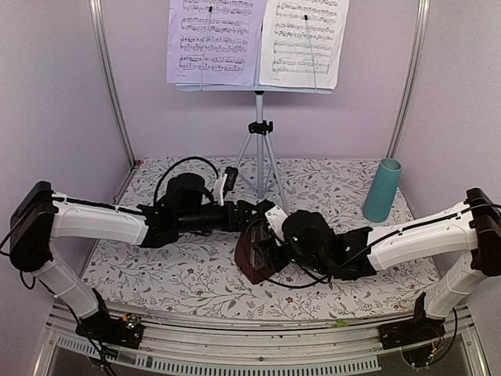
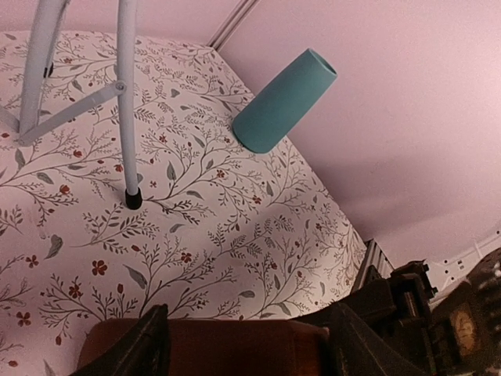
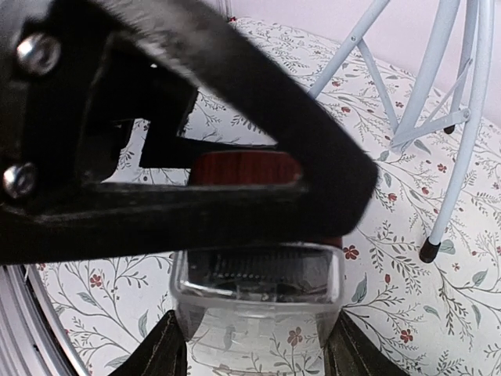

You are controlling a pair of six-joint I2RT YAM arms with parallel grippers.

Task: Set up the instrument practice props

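Observation:
A dark red-brown case (image 1: 249, 266) (image 2: 227, 348) with a clear plastic part (image 3: 254, 286) is held between both grippers at the front middle of the floral surface. My left gripper (image 1: 243, 215) is shut on the brown case, whose top edge shows between its fingers. My right gripper (image 1: 272, 247) is shut on the clear part, seen close up with the brown body behind it, partly covered by black arm parts. The music stand (image 1: 259, 117) holds two sheets of music (image 1: 300, 43) at the back.
A teal cylinder (image 1: 381, 190) (image 2: 278, 106) stands at the back right. The stand's legs (image 2: 126, 133) rest on the surface just behind the grippers. Walls close in the sides and back; floral surface is free at the left and far right.

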